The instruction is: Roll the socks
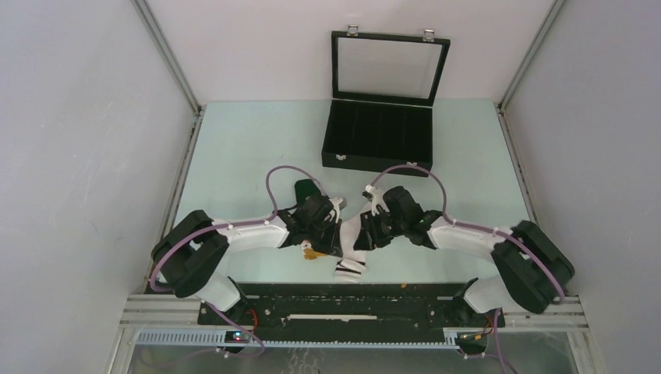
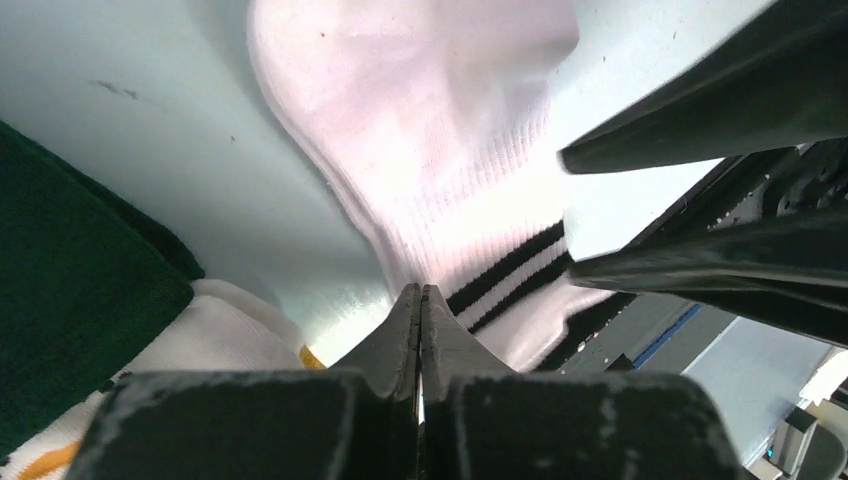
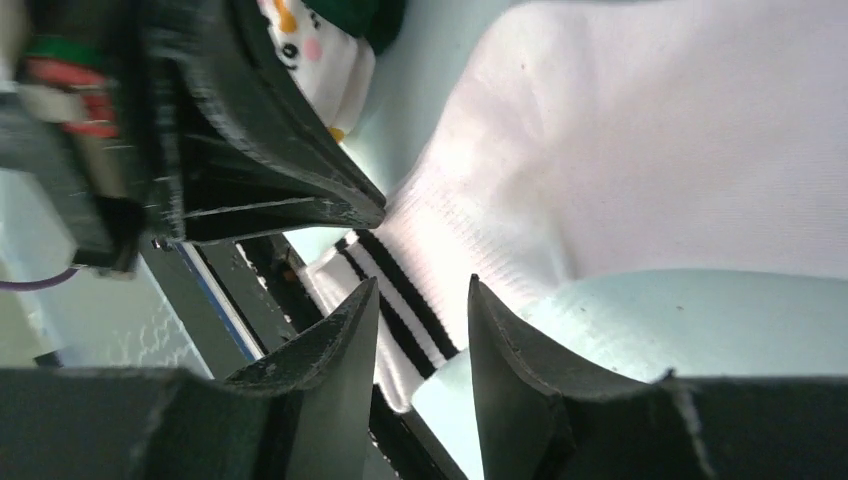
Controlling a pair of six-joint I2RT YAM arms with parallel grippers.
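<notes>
A pale pink sock (image 1: 352,231) with two black stripes lies flat at the front middle of the table, its striped end toward the front edge. In the left wrist view, the closed fingertips of my left gripper meet at the side of the sock (image 2: 430,170) near the stripes; whether a thin fold is between them cannot be told. My right gripper is open over the striped end of the sock (image 3: 480,230), nothing gripped between its fingers. A second sock, dark green (image 1: 305,189) with white and orange parts, lies partly under the left arm.
An empty black compartment box (image 1: 377,132) with its lid raised stands at the back. Both grippers are close together over the sock. Bare table (image 1: 242,148) shows at the left and right.
</notes>
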